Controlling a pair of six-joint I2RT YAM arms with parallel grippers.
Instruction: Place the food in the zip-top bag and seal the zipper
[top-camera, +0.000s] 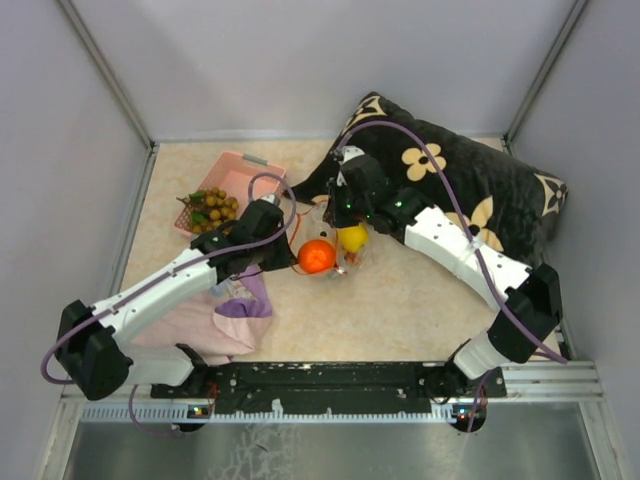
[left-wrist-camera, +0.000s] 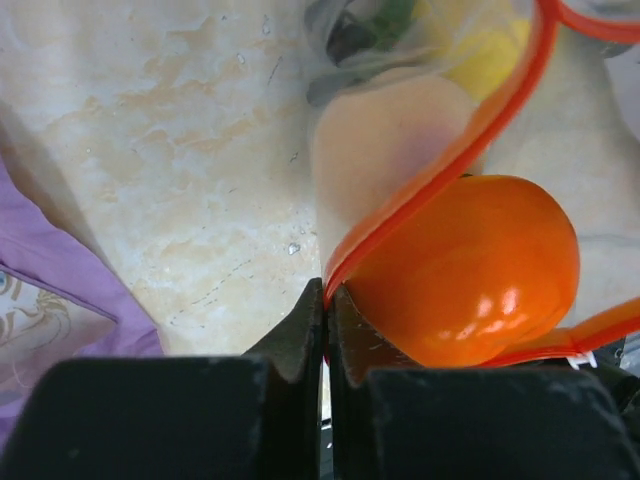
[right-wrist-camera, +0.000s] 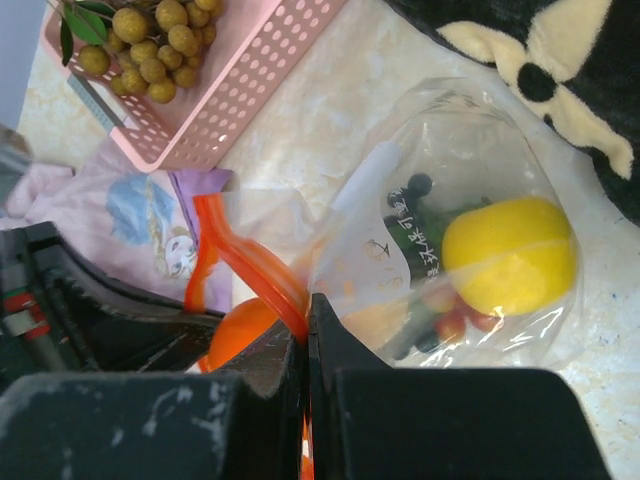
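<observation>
A clear zip top bag (right-wrist-camera: 450, 130) with an orange zipper edge lies on the table, its mouth spread open. Inside are a yellow food item (right-wrist-camera: 510, 255), small red and dark pieces, and a pale one (left-wrist-camera: 390, 140). An orange round item (left-wrist-camera: 480, 270) sits at the mouth, framed by the zipper edge. My left gripper is shut on the orange zipper edge (left-wrist-camera: 440, 185) at the mouth's left side. On the opposite side, my right gripper is shut with the zipper strip (right-wrist-camera: 255, 260) between its fingertips.
A pink basket (top-camera: 235, 170) holding several brown round fruits (top-camera: 210, 207) stands at the back left. A pink and purple cloth (top-camera: 215, 325) lies front left. A dark flowered cushion (top-camera: 440, 160) fills the back right. Bare table (top-camera: 400, 310) shows at the front right.
</observation>
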